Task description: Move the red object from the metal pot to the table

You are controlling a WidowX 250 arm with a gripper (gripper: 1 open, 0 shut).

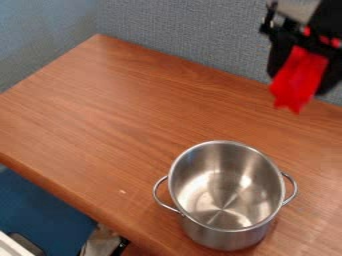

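High at the upper right, the red object (pixel 299 80) hangs in the air, blurred by motion. My dark gripper (pixel 306 52) is shut on its upper part, and most of the gripper and arm lie beyond the frame's edge. The metal pot (pixel 197 165) stands upright on the wooden table (pixel 120 115) at the lower middle, with a handle on each side. Its inside looks empty. The red object is well above and behind the pot, clear of it.
The table's left and middle are otherwise bare. A grey-blue partition (pixel 187 30) runs along the back edge. Past the table's front-left edge there is blue floor (pixel 47 215) and a white item (pixel 16 246) at the corner.
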